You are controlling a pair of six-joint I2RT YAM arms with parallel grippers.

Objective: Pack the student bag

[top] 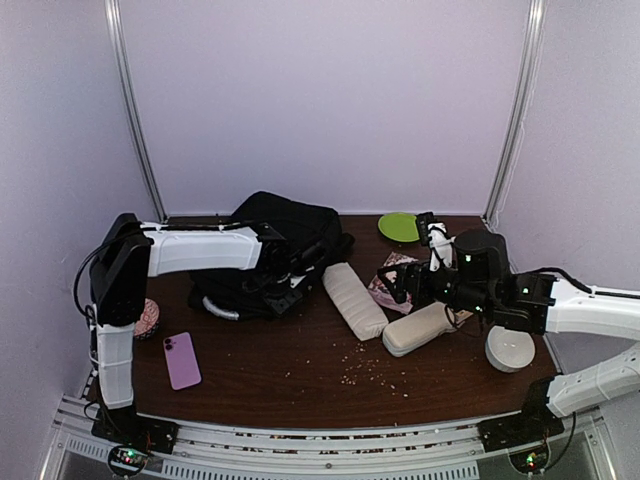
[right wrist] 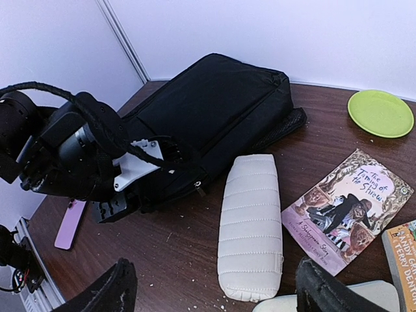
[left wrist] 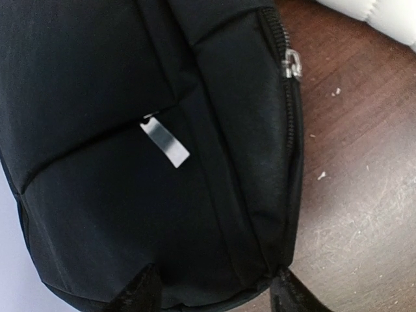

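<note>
A black backpack (top: 285, 225) lies flat at the back left; its side zipper pull (left wrist: 292, 64) shows in the left wrist view. Over the bag's near part stands my left gripper, open, with black fabric showing between and beneath its fingers; whether they touch it I cannot tell. My right gripper is open and empty, raised over the items right of the bag. Those are a white ribbed case (right wrist: 250, 227), a second pale case (top: 418, 328), a book titled The Taming of the Shrew (right wrist: 351, 208) and another book (right wrist: 403, 260), partly cut off.
A purple phone (top: 182, 360) and a patterned bowl (top: 148, 318), partly behind the left arm, are at the left. A green plate (top: 399, 227) sits at the back, a white bowl (top: 510, 348) at the right. Crumbs (top: 365, 372) dot the otherwise clear front middle.
</note>
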